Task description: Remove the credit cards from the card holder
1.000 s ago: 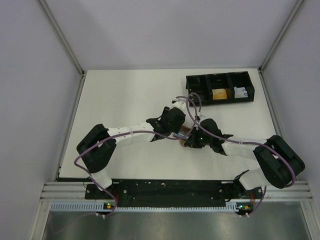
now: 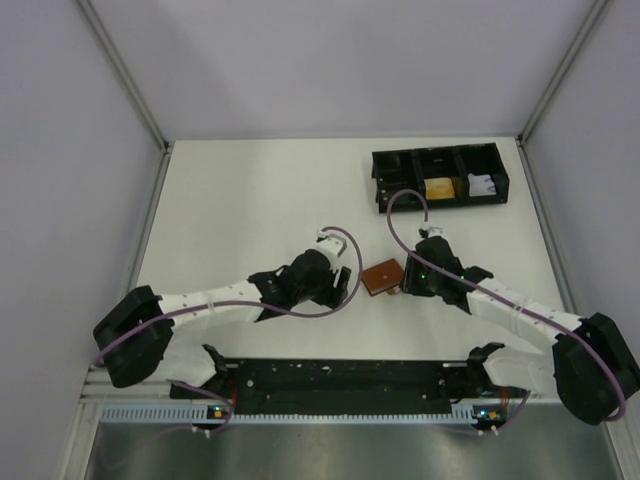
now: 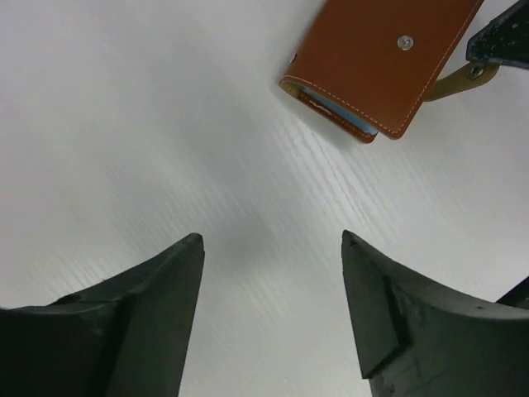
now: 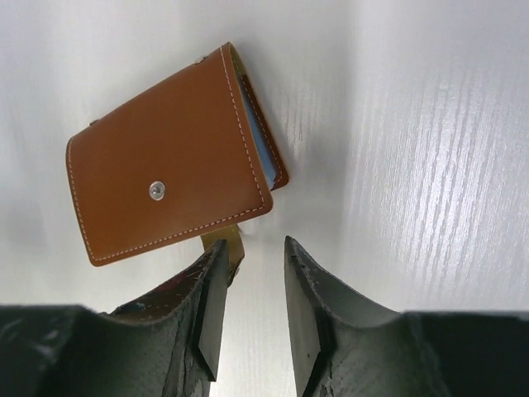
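The brown leather card holder (image 2: 383,276) lies folded over on the white table between my two grippers. A silver snap shows on its cover (image 4: 165,157), and a tan strap (image 4: 223,240) sticks out from one side. Blue material (image 3: 339,112) shows inside its open end; whether cards are in there cannot be told. My left gripper is open, its fingers wide apart over bare table, left of the holder. Close by the strap, my right gripper is open with a narrower gap. The strap's end meets the left finger in view, and nothing shows gripped.
At the back right stands a black divided box (image 2: 440,176) with a yellow item (image 2: 439,188) and a white item (image 2: 482,185) in its compartments. The table (image 2: 250,200) is clear to the left and behind the left arm.
Both grippers have moved apart from over the holder: the left one back leftward and toward the front, the right one rightward. The holder, earlier mostly covered with blue showing, now lies in plain view.
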